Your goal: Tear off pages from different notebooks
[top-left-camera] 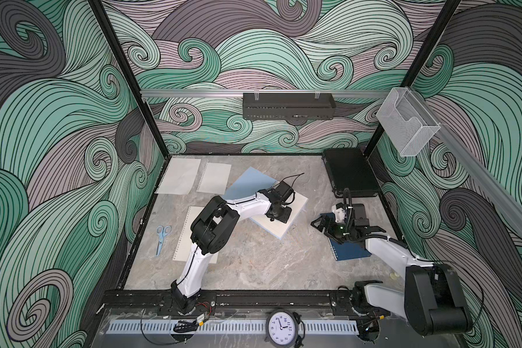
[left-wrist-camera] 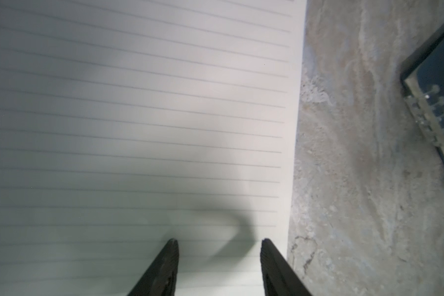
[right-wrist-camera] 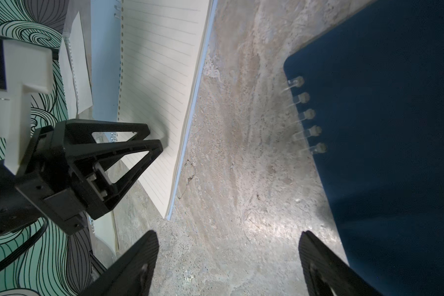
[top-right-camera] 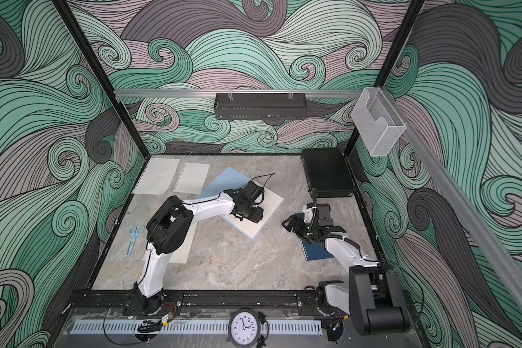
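Observation:
The light blue spiral notebook (top-left-camera: pixel 248 179) lies open and skewed mid-table, its lined page (left-wrist-camera: pixel 133 148) facing up. Over the page's outer part is my left gripper, part open; no paper shows between its fingers, and I cannot tell if the tips touch the page. Further right, above the table beside the dark blue spiral notebook (right-wrist-camera: pixel 394 138), my right gripper stands open and empty. That dark notebook is closed and partly hidden by the right arm in the top views.
Two loose white sheets (top-left-camera: pixel 178 176) lie at the back left. A cream page (top-left-camera: pixel 185 249) sits under the left arm, with blue scissors (top-left-camera: pixel 161 237) beside it. A black case (top-left-camera: pixel 351 172) stands back right. The front middle is bare.

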